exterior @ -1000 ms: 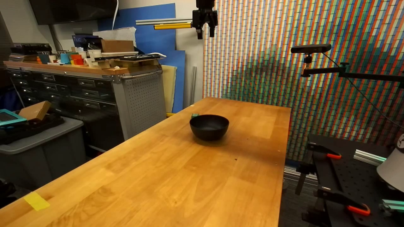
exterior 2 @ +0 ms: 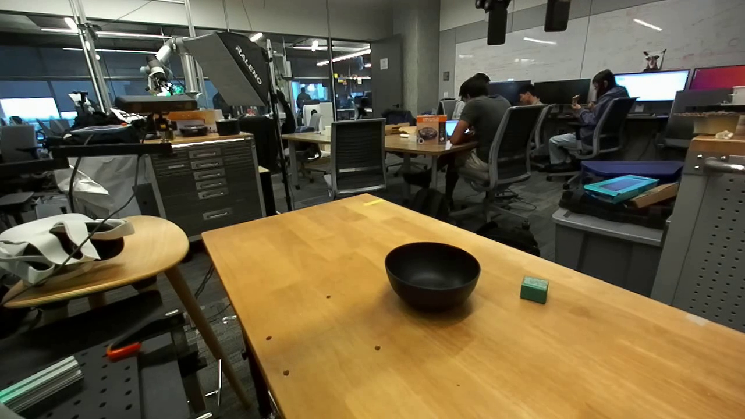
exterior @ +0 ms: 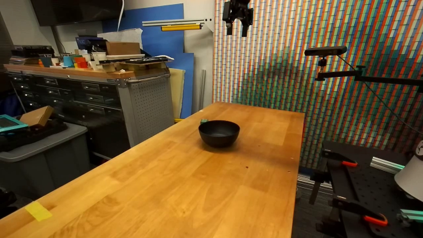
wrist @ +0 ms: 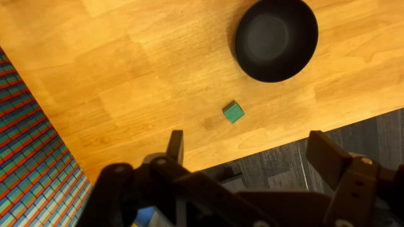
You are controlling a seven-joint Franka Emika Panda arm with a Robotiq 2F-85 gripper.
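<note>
A small green block (exterior 2: 534, 289) lies on the wooden table, a short gap away from a black bowl (exterior 2: 433, 276). From exterior view 1, the bowl (exterior: 219, 134) partly hides the block (exterior: 204, 121) behind it. High above the table hangs my gripper (exterior: 236, 33), its fingers apart and nothing between them. The wrist view looks down on the block (wrist: 233, 112) and the empty bowl (wrist: 275, 39); both lie beyond the fingertips of my open gripper.
Bare wooden table (exterior: 178, 186) surrounds the bowl and block, with yellow tape (exterior: 38, 211) near one edge. A camera on an arm (exterior: 326, 51) stands off the table's side. The block sits fairly near the table's long edge.
In exterior view 1 my gripper has moved to the right and slightly up, and its fingers look somewhat wider apart. The bowl and block have stayed in place.
</note>
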